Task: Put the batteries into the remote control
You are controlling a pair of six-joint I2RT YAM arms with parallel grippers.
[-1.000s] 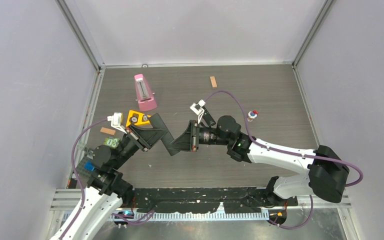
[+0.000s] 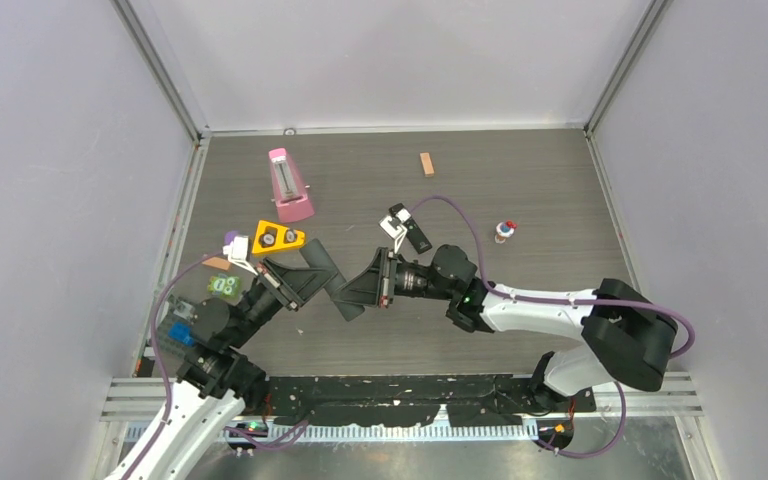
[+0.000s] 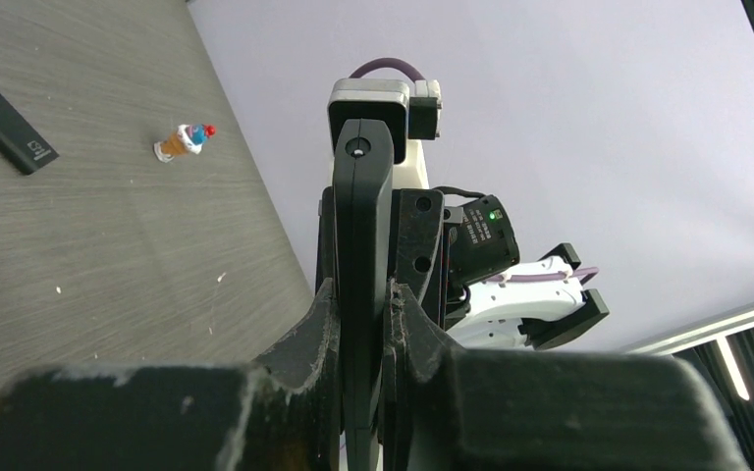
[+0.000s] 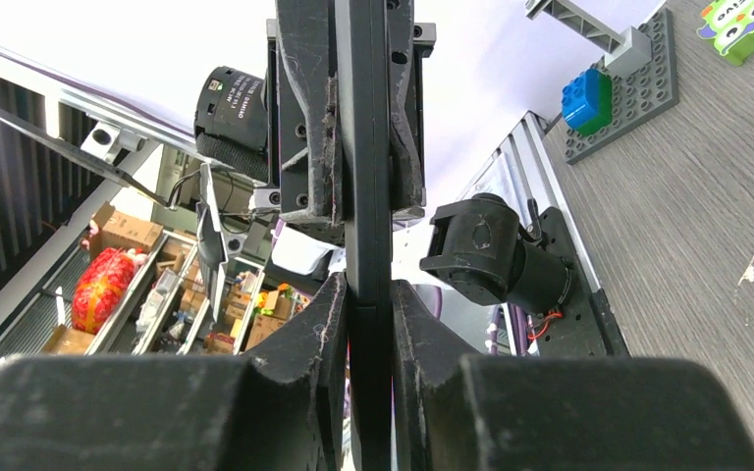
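Observation:
A dark slab (image 2: 318,259), seen edge-on in both wrist views (image 3: 361,226) (image 4: 365,147), is held upright between the grippers. My right gripper is shut on it near its lower end in the top view. My left gripper has its fingertips against both sides of it in the left wrist view. Behind the right arm a black remote (image 3: 0,118) with a green button lies on the table; in the top view it is partly hidden (image 2: 417,236).
A yellow toy (image 2: 270,236), a pink metronome (image 2: 292,190), a small figurine (image 3: 182,142), wooden blocks (image 2: 426,164) and a grey brick plate (image 4: 638,98) with toys lie around. The table's back and right are largely clear.
The dark slab and both grippers have shifted slightly toward the front in the top view. The right arm's rear joints have moved left, uncovering more of the remote on the table.

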